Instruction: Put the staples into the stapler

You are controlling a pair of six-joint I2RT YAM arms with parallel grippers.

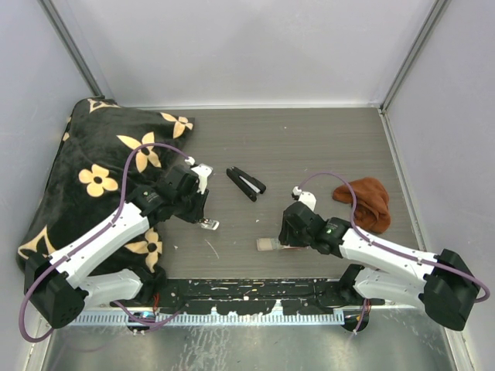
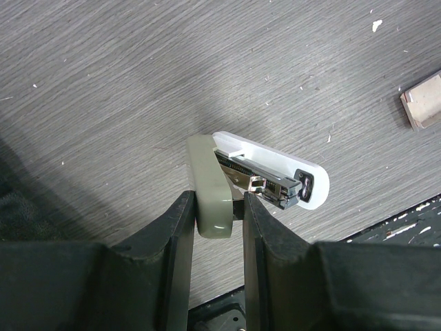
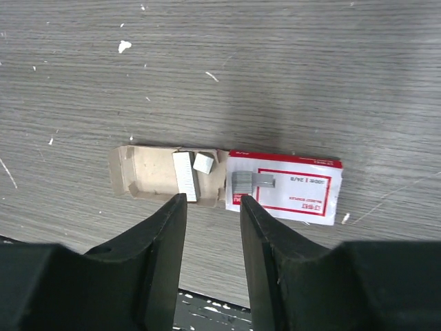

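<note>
In the left wrist view, my left gripper is shut on a small stapler. The stapler [image 2: 209, 176] has a grey-green arm and a white base, swung apart so the metal magazine [image 2: 265, 183] shows. The staple box lies flat in the right wrist view, its cardboard tray [image 3: 153, 172] slid out of the red and white sleeve [image 3: 296, 186]. Staple blocks [image 3: 185, 174] sit inside the tray, and small grey staple pieces [image 3: 242, 183] rest on the sleeve. Above the box, my right gripper is open, with nothing held between its fingers.
A black stapler-like tool [image 1: 246, 184] lies on the table behind the arms. A brown cloth [image 1: 363, 204] is at the right, and a dark flowered blanket [image 1: 108, 154] covers the left side. The wooden table [image 1: 294, 139] is otherwise clear toward the back.
</note>
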